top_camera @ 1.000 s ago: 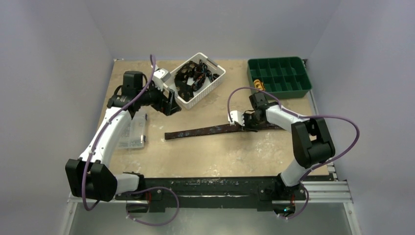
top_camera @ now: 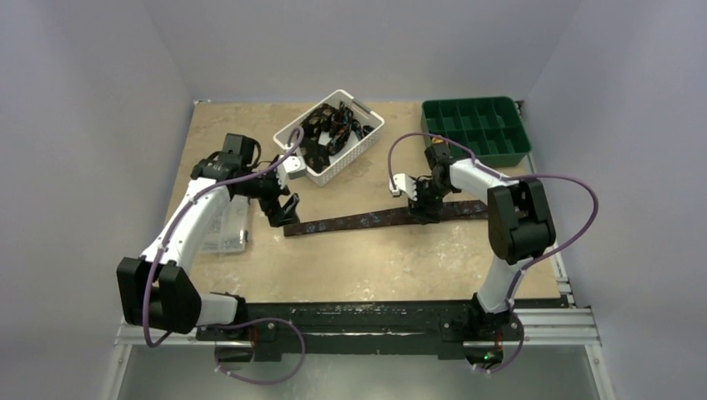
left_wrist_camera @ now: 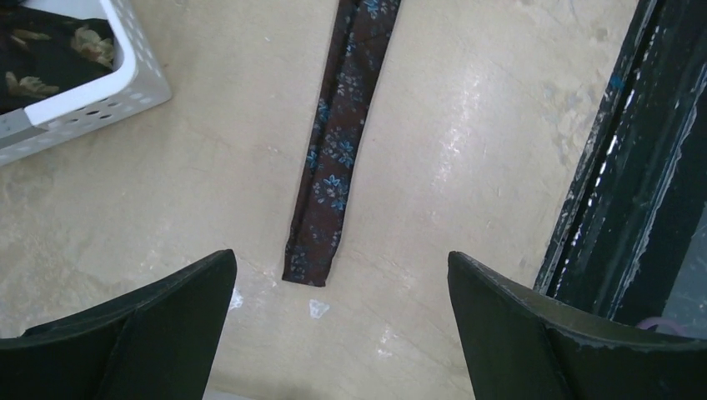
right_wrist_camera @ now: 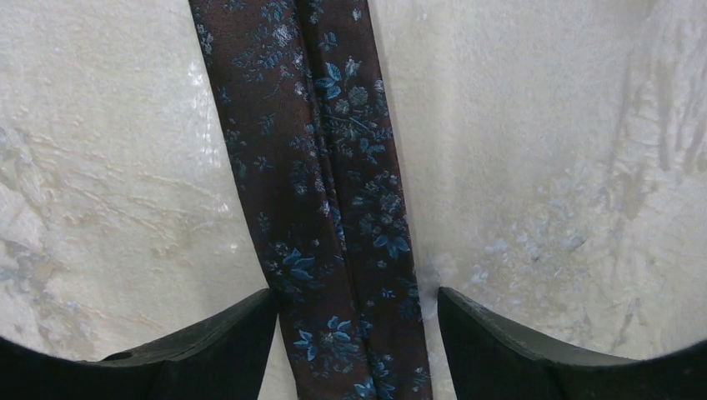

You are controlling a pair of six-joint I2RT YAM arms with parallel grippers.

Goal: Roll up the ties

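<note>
A long dark tie with blue flowers lies flat across the table, folded lengthwise, as the left wrist view and right wrist view show. My left gripper hangs open over the table near the tie's left end, nothing between its fingers. My right gripper is low over the right part of the tie, its fingers part open on either side of the strip, tips at or close to the cloth's edges.
A white basket of dark ties stands at the back, a green divided tray at back right, with something yellow in it. A clear container lies at left. The front middle is clear.
My left gripper has moved down the view toward the tie's left end. My right arm has shifted slightly, its gripper still over the tie.
</note>
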